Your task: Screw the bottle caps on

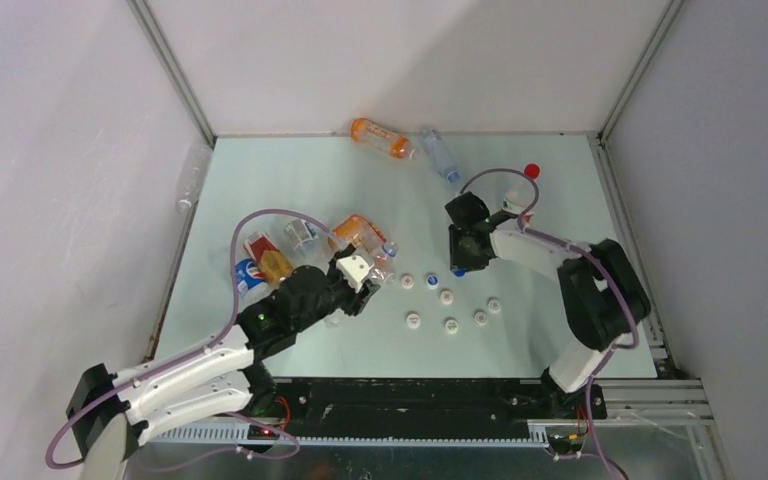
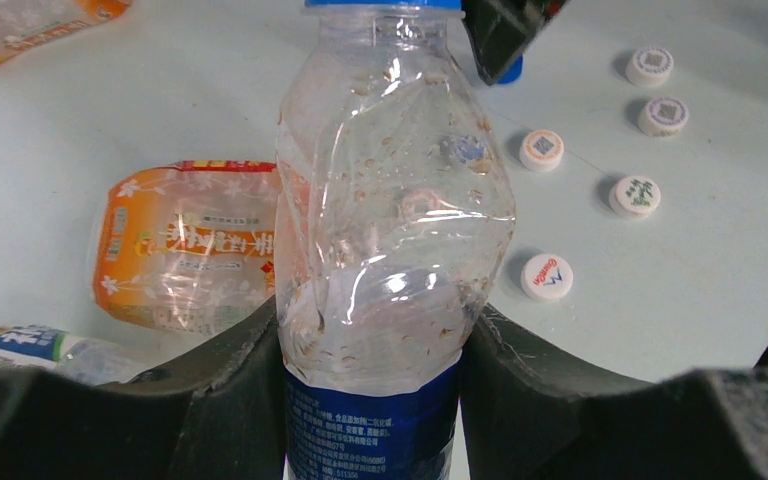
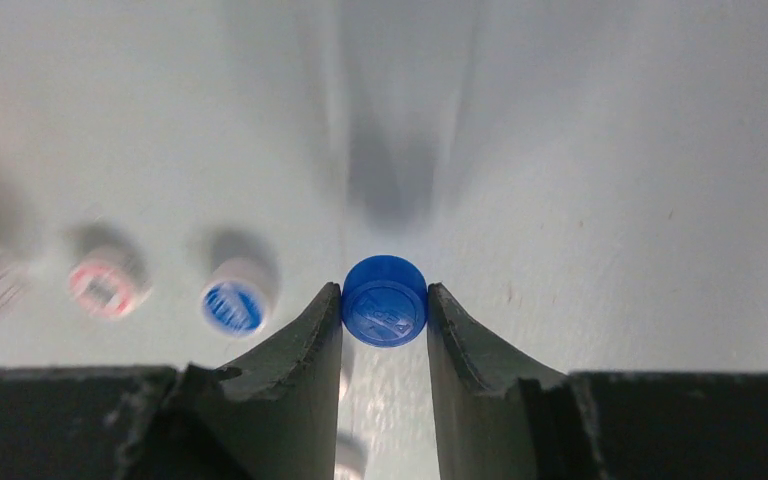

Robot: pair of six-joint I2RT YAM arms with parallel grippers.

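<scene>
In the right wrist view a blue cap (image 3: 385,300) is pinched between the fingertips of my right gripper; its shadow on the table lies apart from it, so it hangs clear of the surface. A clear plastic bottle (image 2: 390,200) with a dark blue label stands in the fingers of my left gripper, shut around its lower part. Blue shows at that bottle's top edge, cut off by the frame. From above, the left gripper (image 1: 360,285) is left of the loose caps and the right gripper (image 1: 463,260) is behind them.
Several white caps (image 1: 451,326) and a blue-topped one (image 1: 433,282) are scattered mid-table. An orange-labelled bottle (image 2: 185,245) and others lie at left. Along the back rest an orange bottle (image 1: 380,137) and a bluish bottle (image 1: 438,153). A red-capped bottle (image 1: 531,172) is behind the right arm.
</scene>
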